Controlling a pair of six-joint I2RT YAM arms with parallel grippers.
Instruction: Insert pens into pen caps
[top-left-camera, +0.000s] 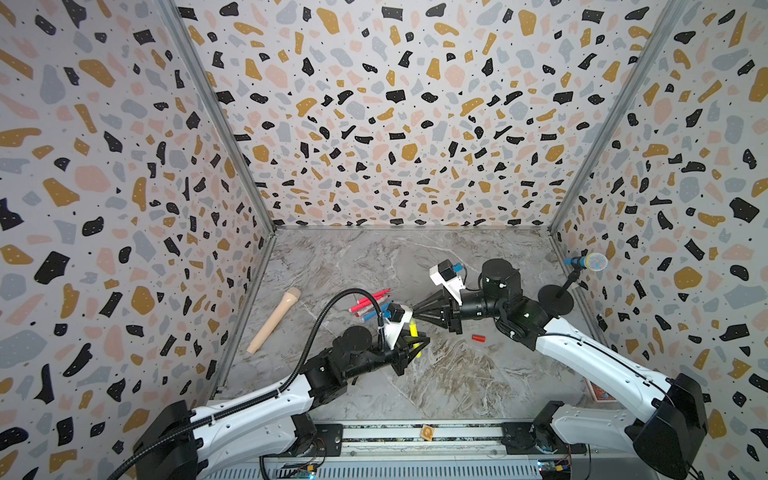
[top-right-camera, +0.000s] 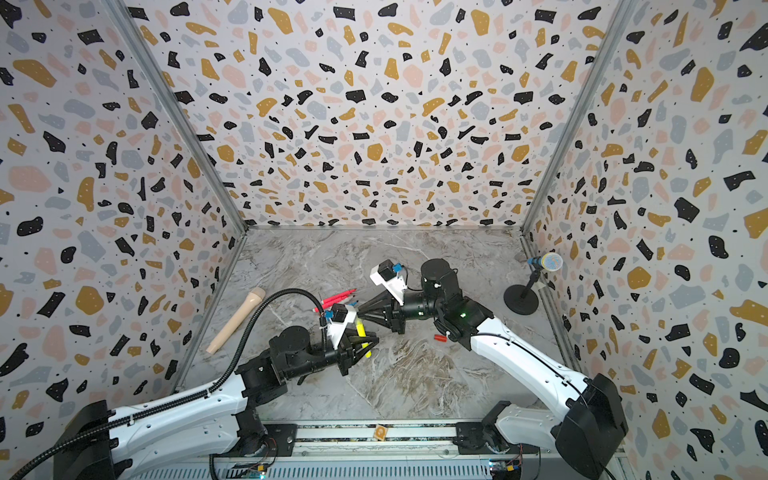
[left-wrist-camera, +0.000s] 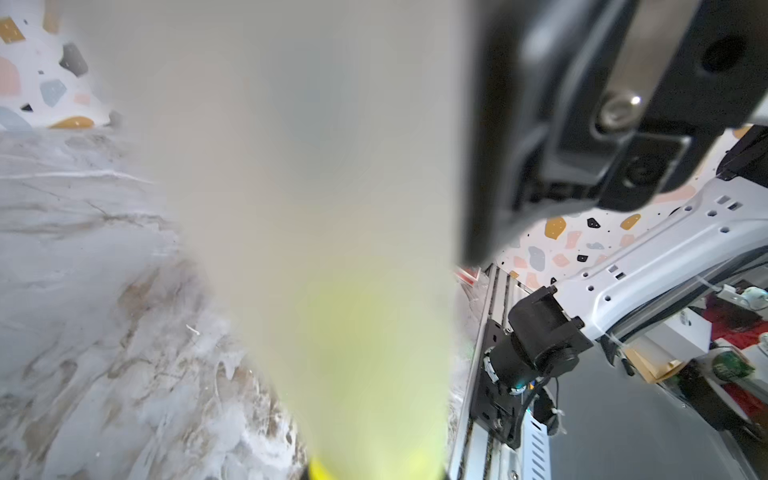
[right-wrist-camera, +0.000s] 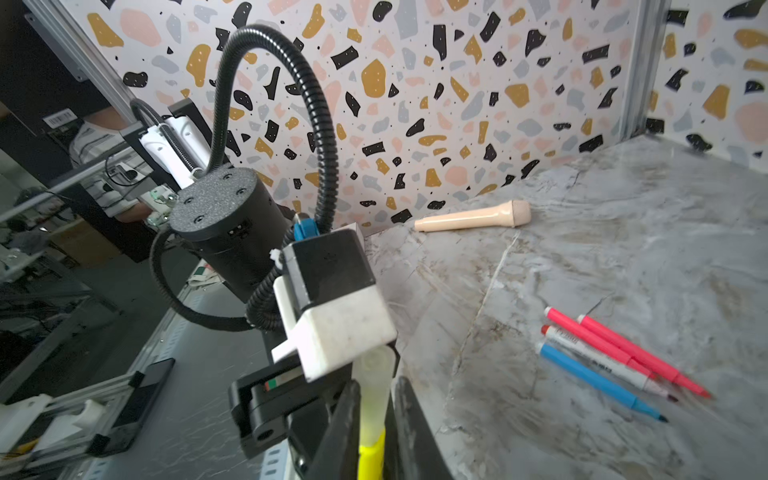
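My left gripper (top-left-camera: 412, 345) is shut on an upright yellow pen (top-right-camera: 364, 338), whose pale translucent end points up and fills much of the left wrist view, blurred. My right gripper is part open beside that pale end, a finger on each side of it; whether they touch it I cannot tell. Behind them lie pink pens (right-wrist-camera: 616, 344), a blue pen (right-wrist-camera: 596, 380) and a white pen (right-wrist-camera: 592, 356). A small red cap (top-left-camera: 478, 337) lies right of the grippers.
A beige microphone-shaped object (top-left-camera: 272, 320) lies at the left of the marble table (top-left-camera: 336, 256). A black stand (top-right-camera: 521, 299) is at the far right. The back of the table is clear.
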